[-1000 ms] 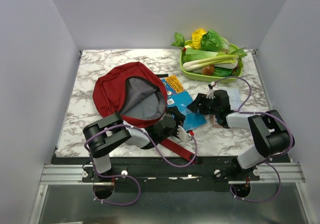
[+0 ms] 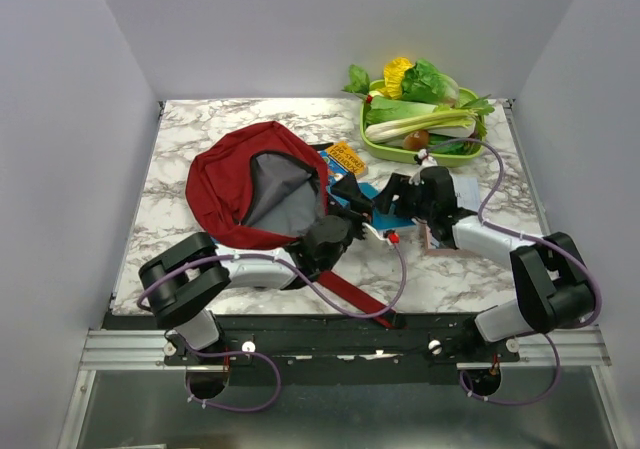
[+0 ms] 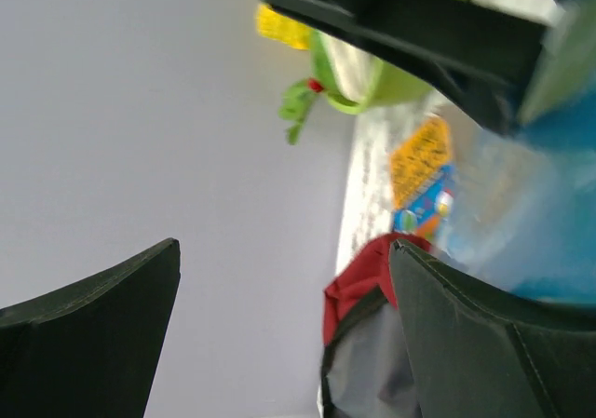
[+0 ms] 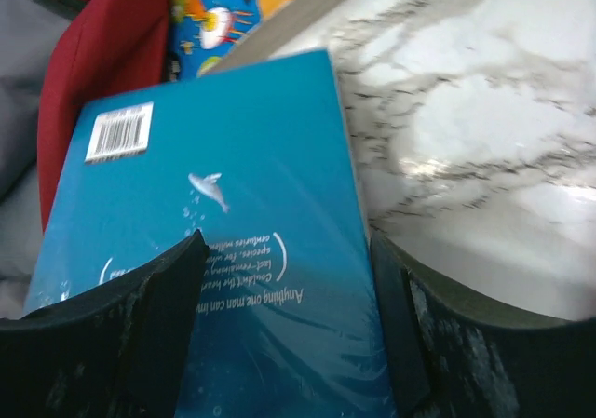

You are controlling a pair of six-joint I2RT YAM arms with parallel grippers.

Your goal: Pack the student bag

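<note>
The red bag point(image 2: 213, 174) lies on the marble table at left, its grey inside showing. Right of it is a blue book point(image 2: 385, 219) with a white barcode label, partly hidden by both grippers. In the right wrist view the blue book point(image 4: 261, 157) fills the middle; the fingers point(image 4: 410, 306) of my right gripper stand apart over its near part, the right one by its edge. My left gripper is open, with nothing between its fingers, above the bag's right rim and the book's left side. A yellow-and-blue book point(image 2: 346, 157) lies just behind.
A green basket point(image 2: 368, 141) full of vegetables stands at the back right. Pale flat items point(image 2: 467, 194) lie partly behind the right arm. A red strap point(image 2: 355, 295) runs toward the front edge. Grey walls bound the table.
My left gripper has moved away from the front edge, over the blue book's left side. The right gripper has shifted slightly left. Both books lie a little farther back than one second ago.
</note>
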